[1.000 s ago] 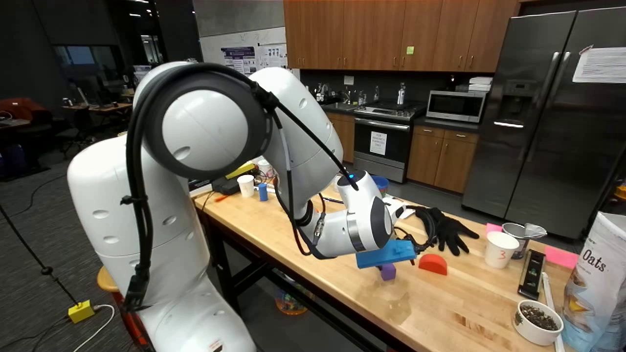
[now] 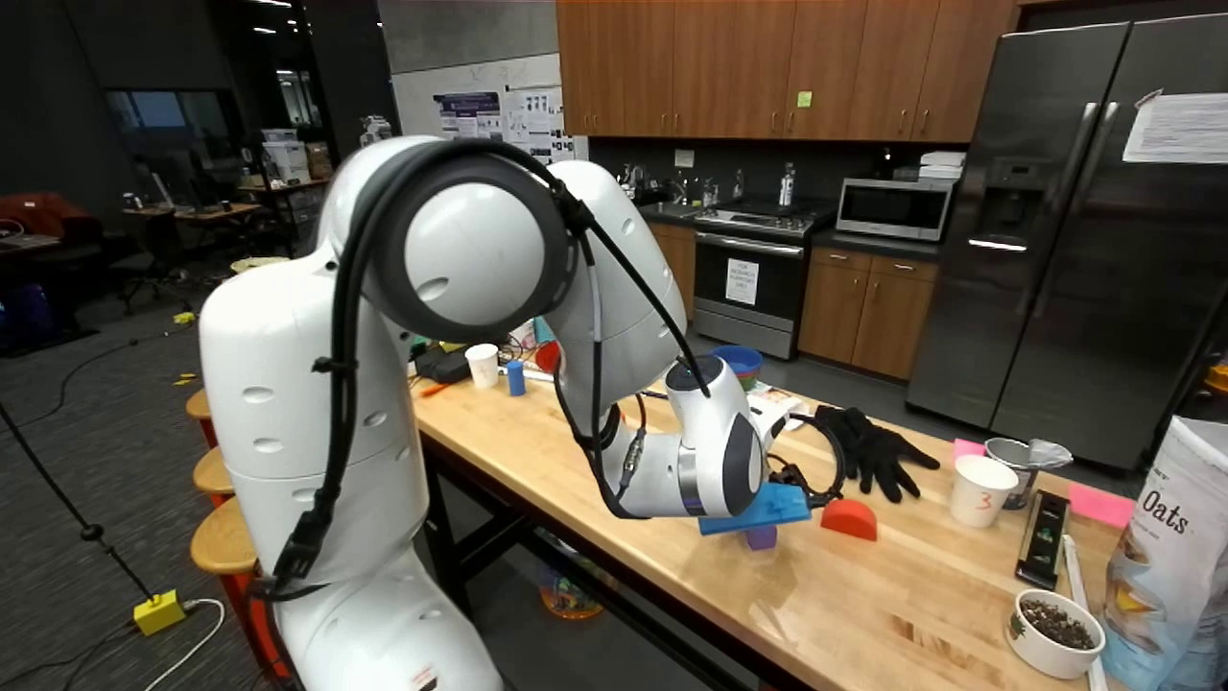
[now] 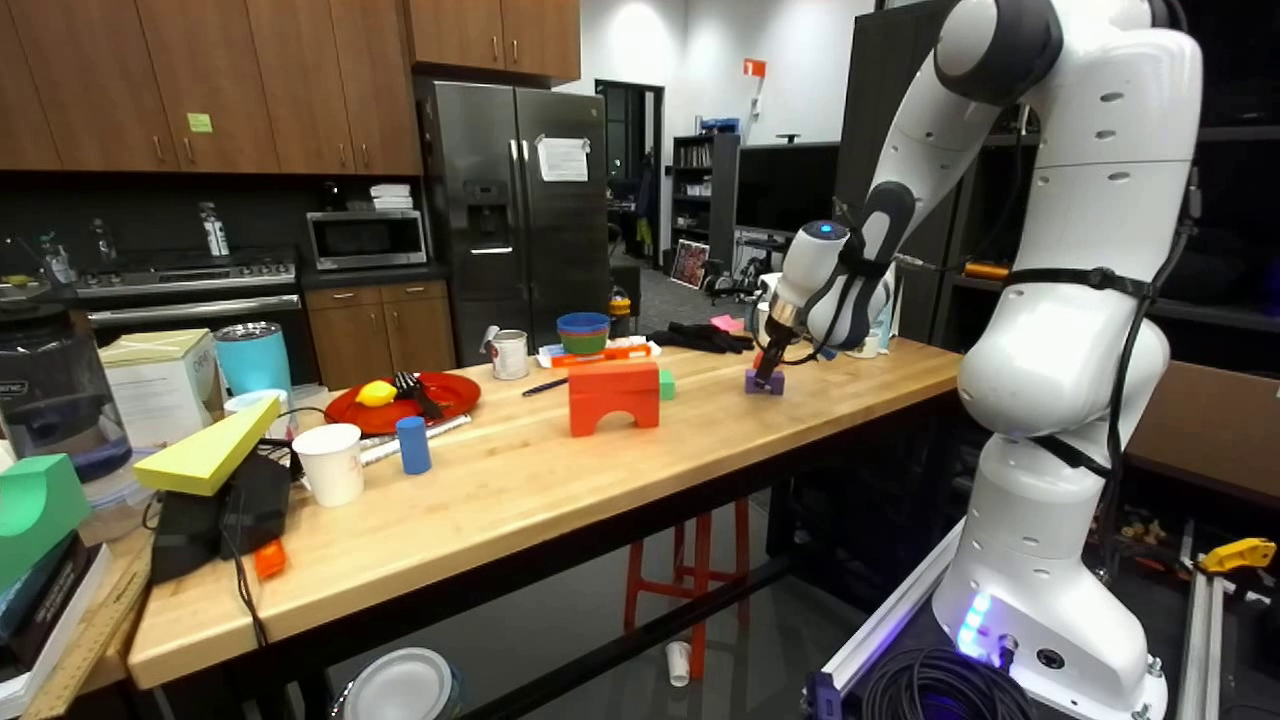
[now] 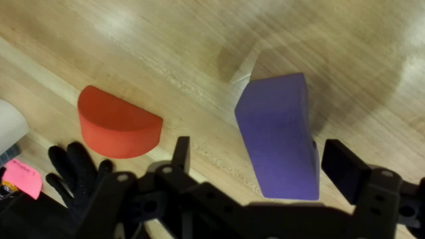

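Observation:
A purple block [image 4: 279, 139] rests on the wooden table, seen from above in the wrist view. My gripper is open over it, one finger on each side of the block in that view. The right finger [image 4: 344, 169] appears close to the block's side, while a wide gap separates the left finger [image 4: 182, 154] from it. In exterior view 1 the blue mount [image 2: 754, 511] hides the fingers and most of the purple block [image 2: 761, 537]. From the other side, the purple block [image 3: 764, 382] shows just below the gripper.
A red half-round block [image 4: 119, 125] and a black glove [image 2: 881, 449] lie near the gripper. A red arch block [image 3: 613, 396] stands farther along the table. Cups, a white bowl [image 2: 1053, 651] and an oats bag [image 2: 1168, 564] occupy the far end. Bare table [image 2: 875, 599] surrounds the purple block.
The arm's upper links have shifted right in exterior view 1, and the wrist with its blue mount sits slightly lower over the purple block. The block looks unmoved.

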